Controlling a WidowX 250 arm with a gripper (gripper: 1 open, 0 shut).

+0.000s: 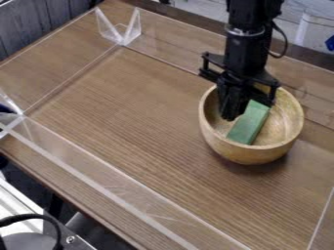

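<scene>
A wooden bowl (268,146) stands at the right of the table, with a green block (249,123) lying inside it. My black gripper (225,109) reaches down from the top into the bowl, its tip at the left part of the bowl beside the block. Whether anything is between its fingers is hard to see, as is how far they are apart.
The wooden table (117,127) is clear to the left and in front of the bowl. Clear plastic edges show at the left, and black cables with a dark fixture (29,234) sit at the bottom left.
</scene>
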